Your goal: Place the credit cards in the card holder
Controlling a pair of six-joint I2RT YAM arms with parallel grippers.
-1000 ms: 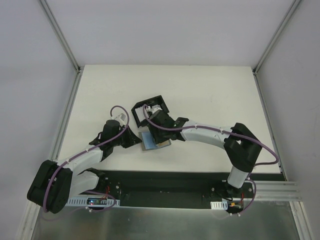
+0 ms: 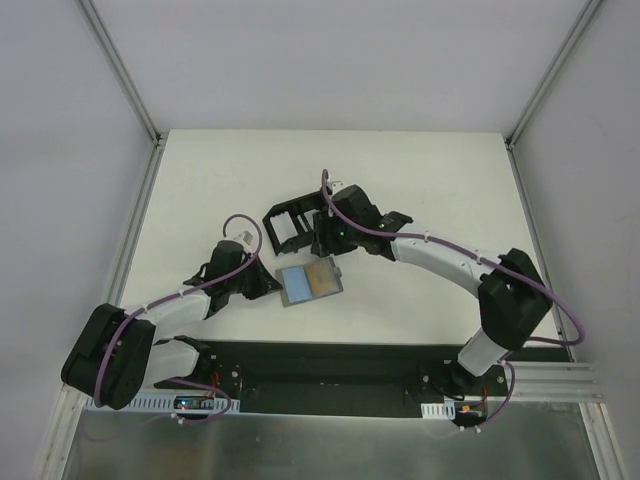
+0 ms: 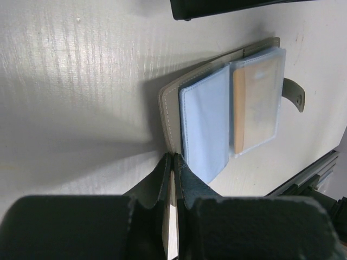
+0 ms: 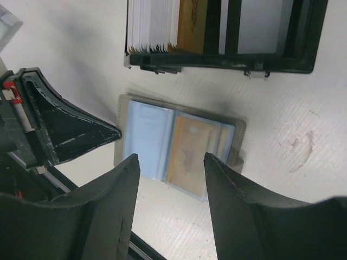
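The card holder (image 3: 206, 124) lies open on the table, with a pale blue left pocket and a right pocket showing a tan card (image 4: 190, 151) behind clear plastic. My left gripper is shut at the holder's left edge, its tips against the grey border. My right gripper hangs above the holder with its fingertips parted and nothing visible between them. A black case (image 4: 271, 65) just behind the holder has compartments with a stack of white and tan cards (image 4: 157, 24) and another pale piece.
The white table (image 2: 430, 180) is clear around the back and right. Its front edge and a dark rail lie below the holder, beneath the two arms.
My right gripper has moved right and up in the top view, uncovering more of the holder. The left arm has barely shifted.
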